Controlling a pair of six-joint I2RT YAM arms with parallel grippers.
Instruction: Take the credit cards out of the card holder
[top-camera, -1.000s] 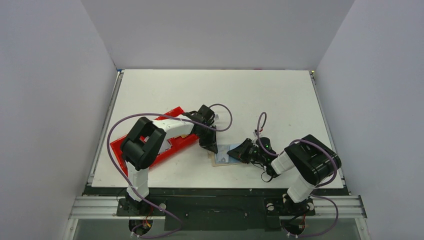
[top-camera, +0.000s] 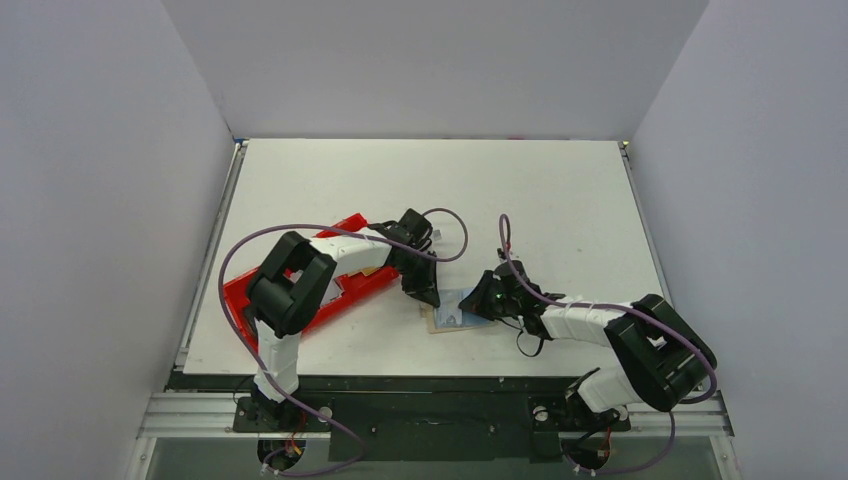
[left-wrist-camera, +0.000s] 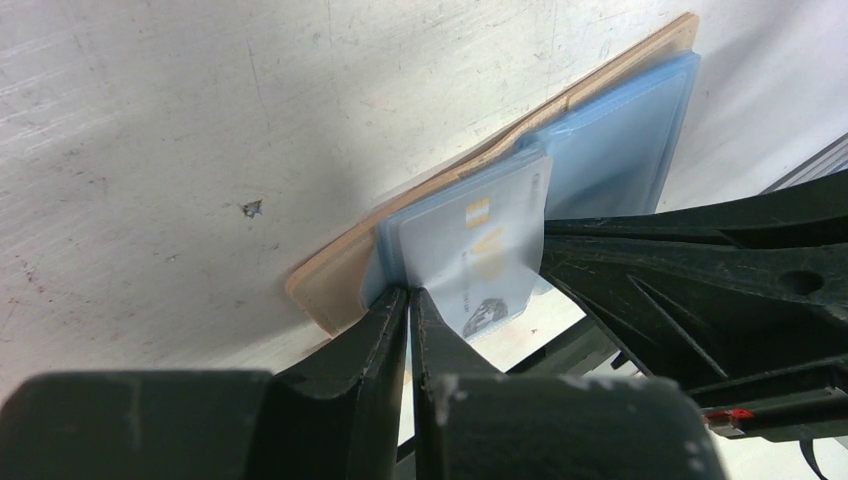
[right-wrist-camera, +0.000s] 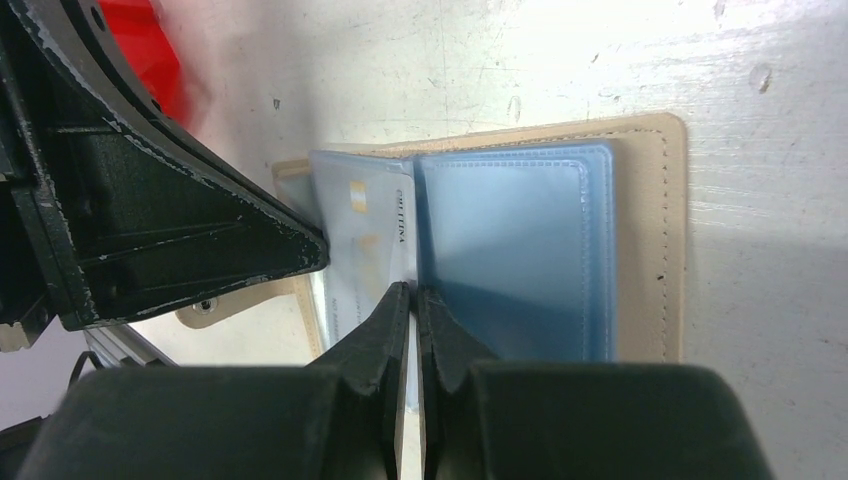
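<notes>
The tan card holder (top-camera: 437, 328) lies opened out on the table, with blue-edged clear sleeves (right-wrist-camera: 520, 230) inside. A pale card (left-wrist-camera: 480, 235) with a gold chip mark shows in the sleeves on its left half. At that card's outer edge my left gripper is shut, its tips touching the sleeves. My right gripper is shut at the card's opposite edge, near the holder's middle. Whether either pair of fingertips pinches a thin edge is hard to see. The holder's lower part is hidden behind the fingers.
A red box (top-camera: 375, 281) with compartments stands on the left, partly under my left arm. The holder's snap strap (right-wrist-camera: 205, 308) sticks out on the left side. The white table (top-camera: 450, 180) is clear at the back and right.
My right arm has swung outward, its elbow moving right and forearm lying flatter, while its tips stay by the card. The holder and left gripper have shifted slightly right.
</notes>
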